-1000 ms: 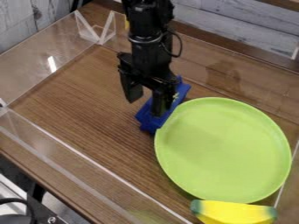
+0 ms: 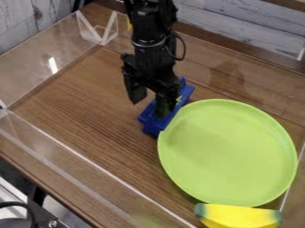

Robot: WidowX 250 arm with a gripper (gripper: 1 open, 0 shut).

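Note:
The black gripper (image 2: pixel 152 89) hangs in the middle of the camera view, open, its fingers over and beside a blue object (image 2: pixel 160 122) lying on the wooden surface. Part of the blue object is hidden by the gripper; I cannot tell whether the fingers touch it. A large green plate (image 2: pixel 226 151) lies just to the right of the blue object, at its edge.
A yellow banana-like object (image 2: pixel 238 216) lies at the bottom right, below the plate. Clear plastic walls border the left side, and a white wooden wall runs along the back. The wooden surface (image 2: pixel 84 107) left of the gripper is clear.
The gripper has shifted very slightly over the last second. The blue object, plate and yellow object look unmoved.

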